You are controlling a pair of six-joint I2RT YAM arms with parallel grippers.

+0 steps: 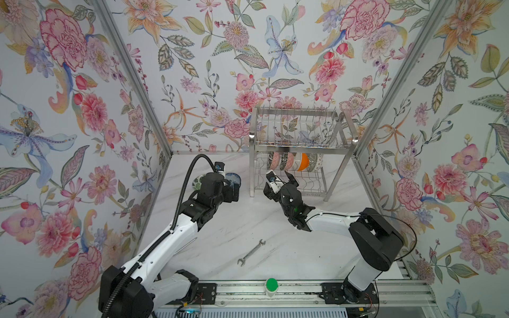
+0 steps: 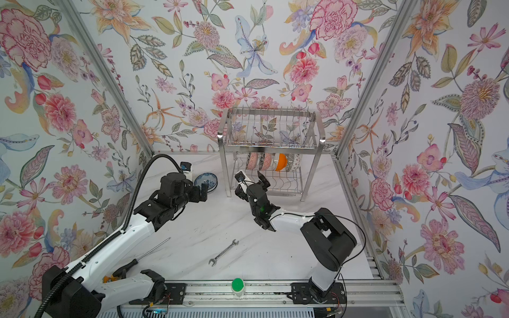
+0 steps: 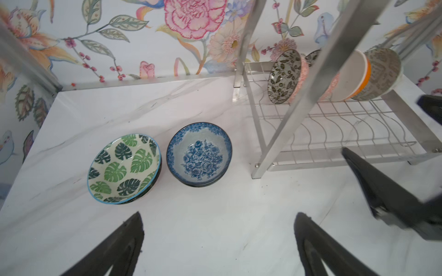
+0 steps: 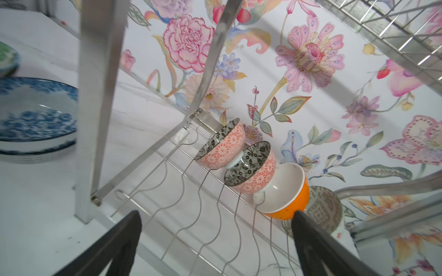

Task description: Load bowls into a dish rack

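On the lower tier of the steel dish rack several bowls stand on edge: two patterned pink bowls, an orange bowl and a grey patterned bowl. Two stacks lie on the table left of the rack, topped by a green leaf bowl and a blue floral bowl. In front of them, nearer the camera, my left gripper hovers open and empty. My right gripper is open too, in front of the rack's lower tier, nothing between its fingers.
A wrench lies on the front of the table, and a screwdriver at the left. A green-capped container stands at the front edge. The rack's upper tier is empty. Table space right of the rack is clear.
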